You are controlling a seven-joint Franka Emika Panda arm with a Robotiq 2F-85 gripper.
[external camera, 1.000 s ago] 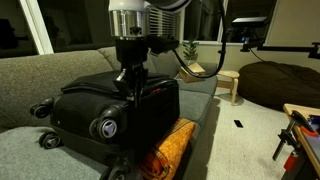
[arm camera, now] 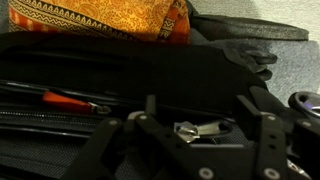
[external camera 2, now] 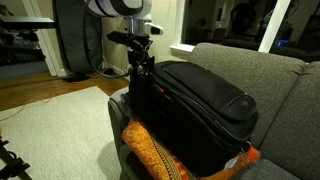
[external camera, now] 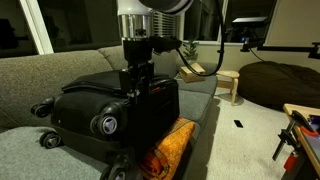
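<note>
A black suitcase [external camera: 75,122] lies on the grey sofa, its wheels facing exterior view 1. My gripper is over the zipped edge of the suitcase, its fingers parted. In the wrist view a silver metal piece [arm camera: 208,129], perhaps a zipper pull, shows between and below the fingertips; contact with it cannot be made out. Left of it, a red-orange zipper tab [arm camera: 66,99] lies along the zipper [arm camera: 45,122]. Exterior view 2 has the arm reaching down to the near upper edge of the suitcase [external camera 2: 190,112], where the fingertips are hard to see.
Patterned orange fabric [external camera 2: 150,152] lies under and beside the suitcase on the sofa [external camera: 22,150]. A small wooden stool [external camera: 228,82] and a dark beanbag [external camera: 275,82] stand farther back. Open carpet [external camera: 235,140] lies to the right, with a table [external camera: 305,115] at the edge.
My gripper has shifted slightly to the right in exterior view 1, and its fingers look farther apart. The suitcase appears unmoved.
</note>
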